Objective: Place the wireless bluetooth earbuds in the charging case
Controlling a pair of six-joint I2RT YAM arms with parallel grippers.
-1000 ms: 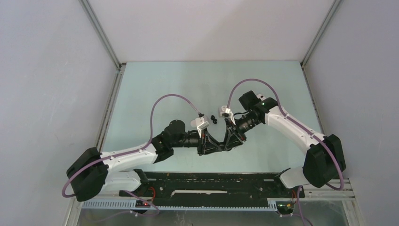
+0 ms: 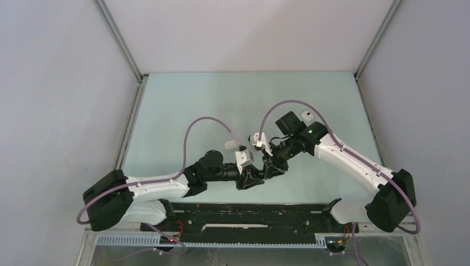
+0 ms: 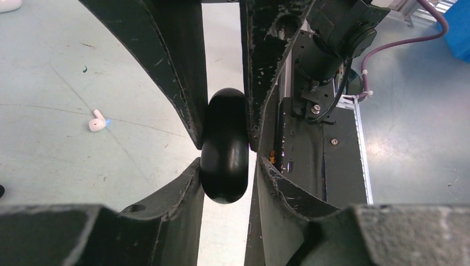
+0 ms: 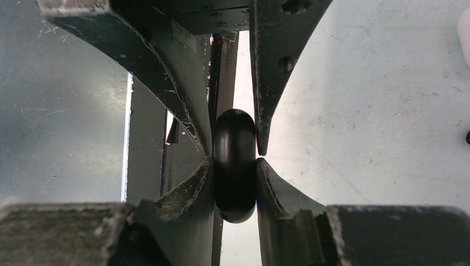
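Both grippers meet over the near middle of the table. A glossy black oblong case (image 3: pixel 224 160) is between them, upright and seemingly closed in the wrist views. My left gripper (image 2: pixel 249 180) is shut on it, and so is my right gripper (image 2: pixel 272 172), their fingertips close together on either side of it. A white earbud (image 3: pixel 97 123) lies on the table in the left wrist view. A small black object (image 3: pixel 1 190) is cut off at that view's left edge.
A pale rounded object (image 2: pixel 231 144) lies behind the left gripper, another (image 2: pixel 306 115) at the back right. The table (image 2: pixel 194 94) is clear at the back left. Its dark front edge runs close below both grippers.
Both arms have shifted slightly toward the table's front edge since a second ago, the left one more, still together.
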